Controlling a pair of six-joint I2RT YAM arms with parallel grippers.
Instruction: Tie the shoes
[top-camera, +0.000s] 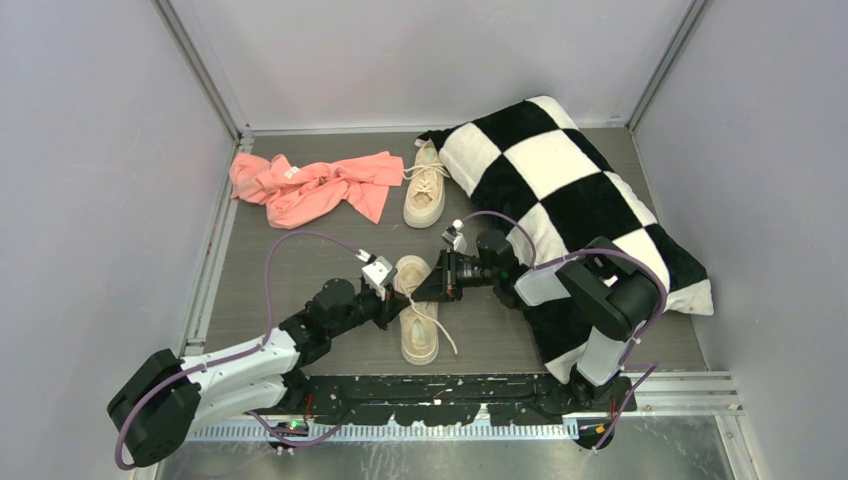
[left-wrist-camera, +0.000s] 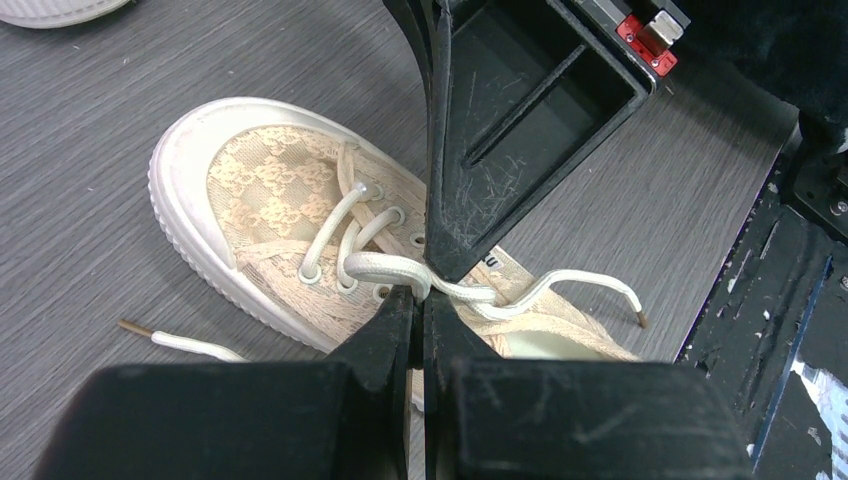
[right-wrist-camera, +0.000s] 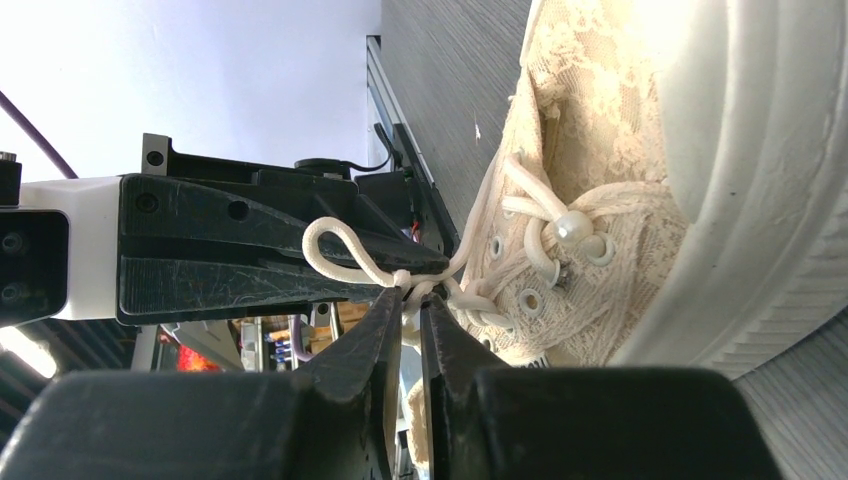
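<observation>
A cream lace sneaker (top-camera: 419, 340) lies in the middle near the front, with both grippers over its laces. My left gripper is shut on a white lace (left-wrist-camera: 380, 266), a loop of which lies over its tips. My right gripper meets it at the lace knot, its fingertips close together at the lace; whether they hold it is unclear. The lace's loose ends lie to either side of the shoe in the left wrist view. A second sneaker (top-camera: 424, 205) with laces stands behind.
A pink cloth (top-camera: 315, 185) lies at the back left. A large checkered cushion (top-camera: 550, 165) fills the right side beneath my right arm. Bare floor (top-camera: 260, 290) shows at the left. The workspace is walled at the back and sides.
</observation>
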